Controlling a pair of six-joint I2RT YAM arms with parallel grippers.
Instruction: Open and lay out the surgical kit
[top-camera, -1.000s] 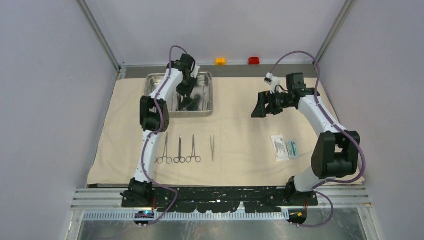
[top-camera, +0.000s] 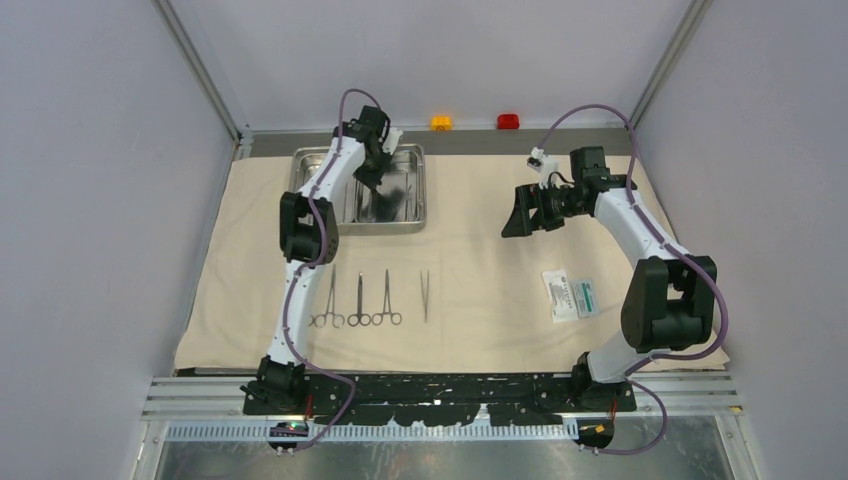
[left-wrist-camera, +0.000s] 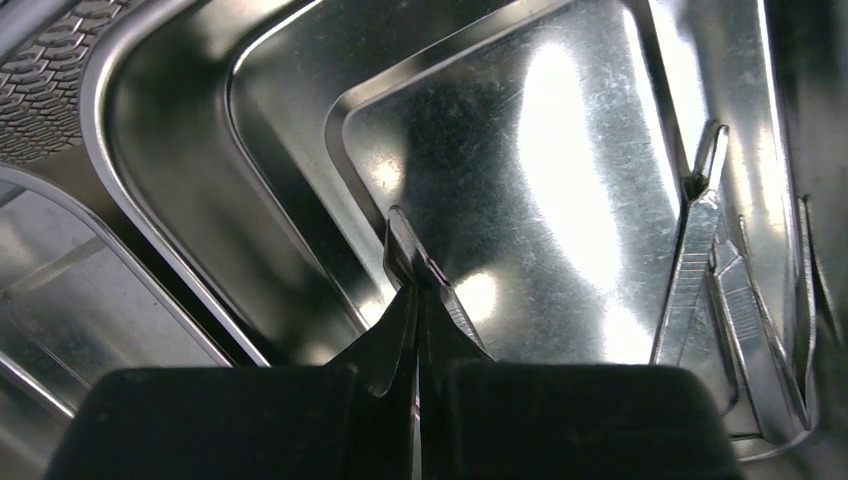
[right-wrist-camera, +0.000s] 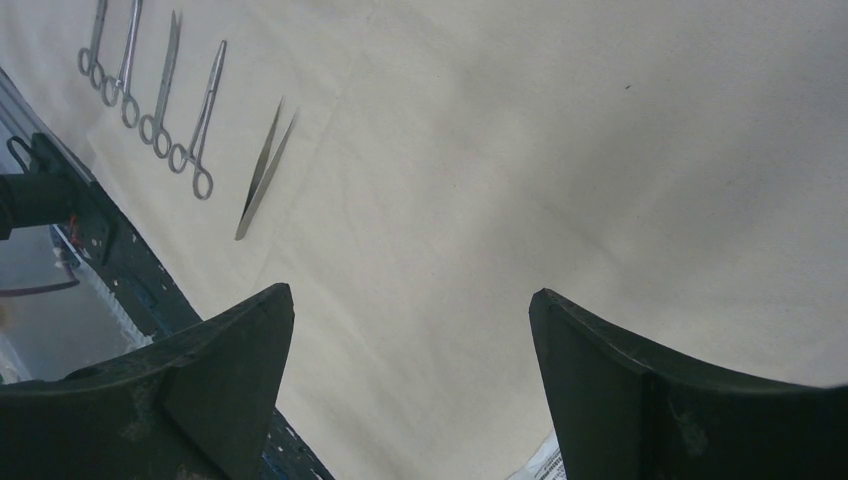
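Observation:
In the top view my left gripper (top-camera: 373, 186) reaches down into the metal tray (top-camera: 385, 228). Its fingers are shut, as the left wrist view shows, with a thin metal instrument (left-wrist-camera: 403, 248) right at the fingertips; whether it is pinched or only lies behind them I cannot tell. More slim instruments, among them a scalpel handle (left-wrist-camera: 692, 265), lie along one side of the tray. My right gripper (top-camera: 515, 212) stands open over bare cloth, nothing between its fingers. Tweezers (top-camera: 425, 296) and several scissor-like instruments (top-camera: 387, 300) lie in a row on the cloth.
Two flat packets lie at the right, a white one (top-camera: 561, 296) and a teal-and-white one (top-camera: 586, 298). A yellow block (top-camera: 441, 123) and a red block (top-camera: 508, 121) sit at the back edge. The middle of the cloth (top-camera: 475, 250) is clear.
My left gripper has shifted very slightly within the tray, and the dark reflection beneath it looks different. The right arm has barely moved. The laid-out instruments and packets lie as before.

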